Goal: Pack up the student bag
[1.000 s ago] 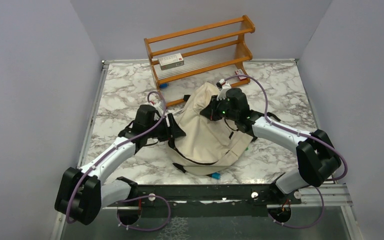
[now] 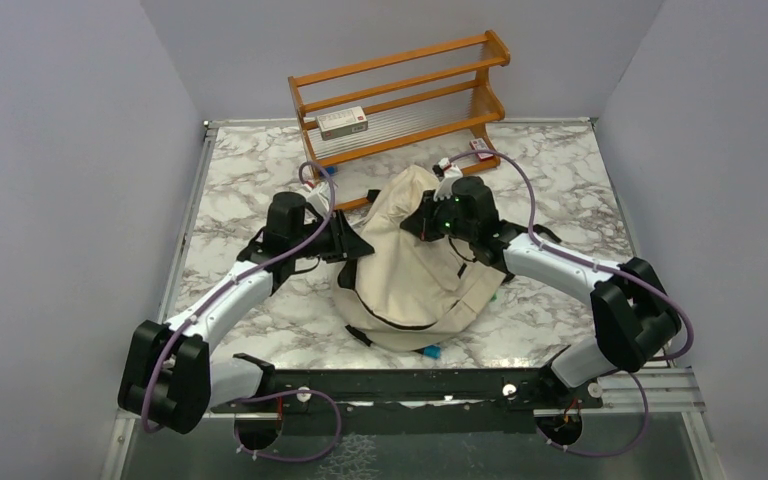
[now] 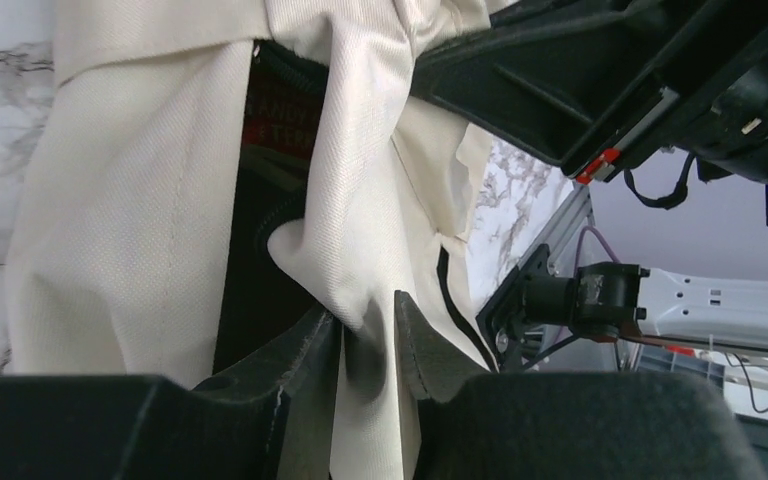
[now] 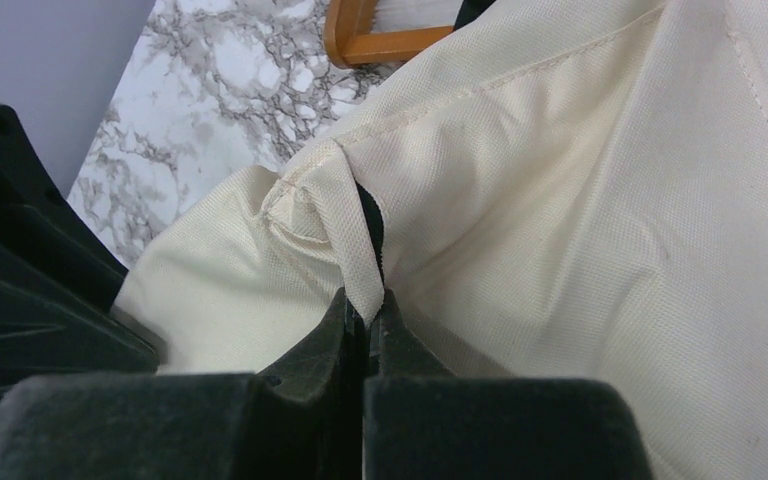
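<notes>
The cream cloth bag lies across the middle of the table, its dark zipper edge curving along the left and front. At its left edge, my left gripper stands part open, with a fold of the bag between its fingertips in the left wrist view. Red lettering shows on something dark inside the opening there. My right gripper is shut on a seamed edge of the bag, pinching the cloth. The bag's inside is mostly hidden in the top view.
A wooden rack stands at the back with a small box on it. A red-and-white pack lies at the rack's right end. A blue piece shows at the bag's front. Bare marble lies at the left.
My left gripper has shifted a little toward the back of the table along the bag's left edge. The right arm and the bag's main body look the same.
</notes>
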